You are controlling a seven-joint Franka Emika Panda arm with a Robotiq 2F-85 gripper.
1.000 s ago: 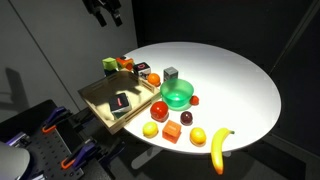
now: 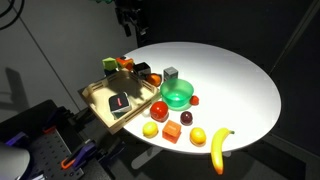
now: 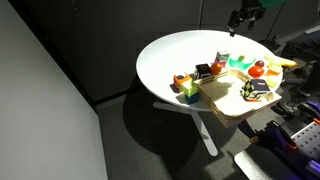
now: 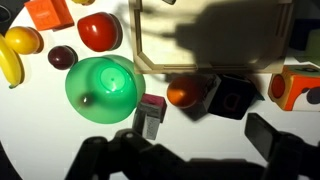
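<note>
My gripper is open and empty, its two dark fingers wide apart over the white table. In exterior view 1 the gripper (image 2: pixel 133 32) hangs high above the table's far side. Below it in the wrist view lie a green bowl (image 4: pixel 105 88), a grey and red block (image 4: pixel 149 116), an orange ball-shaped fruit (image 4: pixel 184 91), a black block (image 4: pixel 229 97) and an orange block (image 4: pixel 299 88). A shallow wooden tray (image 2: pixel 145 105) holds a black-topped block (image 2: pixel 120 103). Nothing touches the fingers.
Beyond the bowl are a red apple (image 2: pixel 159 111), a lemon (image 2: pixel 150 130), a square orange block (image 2: pixel 172 131), a dark plum (image 2: pixel 186 118), an orange (image 2: pixel 198 136) and a banana (image 2: pixel 219 153). A green block (image 2: pixel 110 64) stands by the tray's far corner. The table's right side (image 2: pixel 245 85) is bare.
In exterior view 1 my gripper has shifted right and slightly down, staying high above the table. The objects on the table lie as before.
</note>
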